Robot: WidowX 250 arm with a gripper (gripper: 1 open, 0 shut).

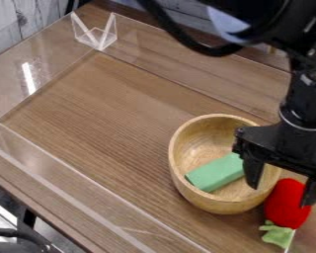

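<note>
My black gripper (286, 168) hangs over the right side of a tan bowl (200, 138), open, its fingers spread near the bowl's rim and above a red object (287, 205). A green block (216, 175) lies inside the bowl on the left of the gripper. The red object, with a pale green leafy part (276, 233) below it, lies on the table outside the bowl at the lower right, partly under the gripper.
The wooden table (95, 109) is clear across the left and middle. A small clear wire-like holder (95, 30) stands at the back left.
</note>
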